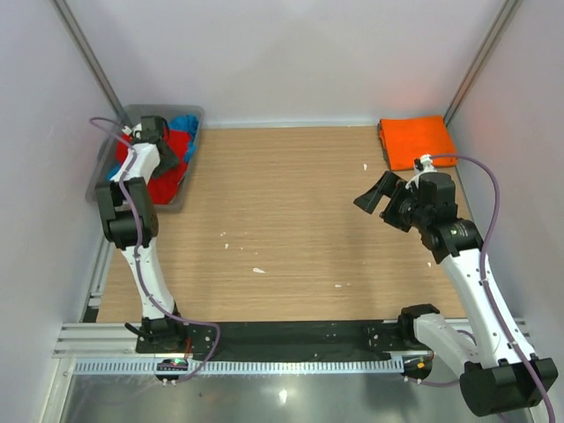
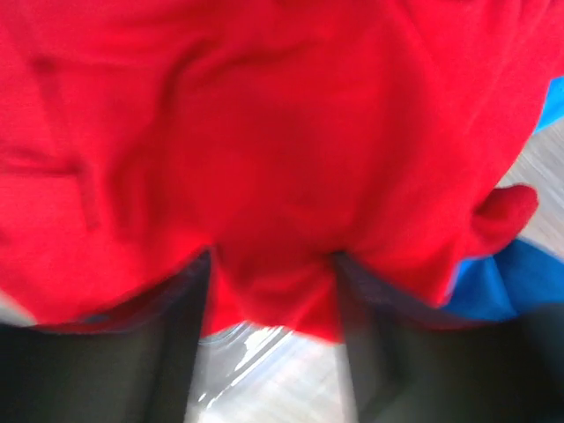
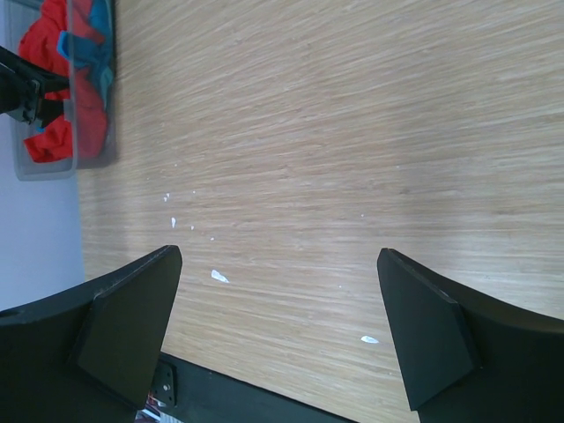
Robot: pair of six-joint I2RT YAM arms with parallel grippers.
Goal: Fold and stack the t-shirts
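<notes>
In the top view, a red shirt (image 1: 174, 188) lies crumpled in the grey bin (image 1: 193, 196) at the back left, with blue cloth (image 1: 185, 123) beside it. My left gripper is down at the red shirt, its fingers part open. A bunched fold of red cloth (image 2: 278, 304) rises between the blurred fingertips; whether they touch it cannot be told. My right gripper hangs open and empty over the right half of the table. A flat, folded orange shirt (image 1: 416, 139) rests in the back right corner.
Bare wooden table (image 1: 282, 220) fills the middle, dotted with small white scraps (image 1: 258, 270). Walls stand close on the left, right and back. The bin's clear side wall (image 3: 72, 97) rises around the left gripper.
</notes>
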